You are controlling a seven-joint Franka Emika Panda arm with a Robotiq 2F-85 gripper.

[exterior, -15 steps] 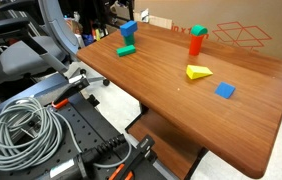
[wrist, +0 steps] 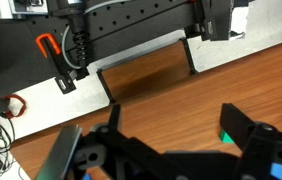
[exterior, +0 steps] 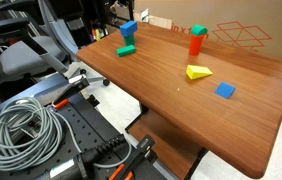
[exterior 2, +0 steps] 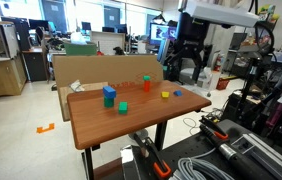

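Fingers apart and empty, my gripper hangs over the table's near edge in the wrist view. On the wooden table (exterior: 251, 135) are a yellow block (exterior: 198, 72) and a flat blue block (exterior: 225, 90). A red block (exterior: 195, 46) stands upright behind them with a green piece (exterior: 199, 31) on top. Toward the far left, a blue block (exterior: 127, 28) rests on a darker piece, and a green block (exterior: 127, 50) lies in front of it. The wrist view catches part of a green block (wrist: 225, 136) near the right finger.
The robot's dark base frame and a coiled grey cable (exterior: 23, 140) lie along the table's near side. A board (exterior 2: 91, 70) closes off the table's back. Bare wood fills the table's front and middle.
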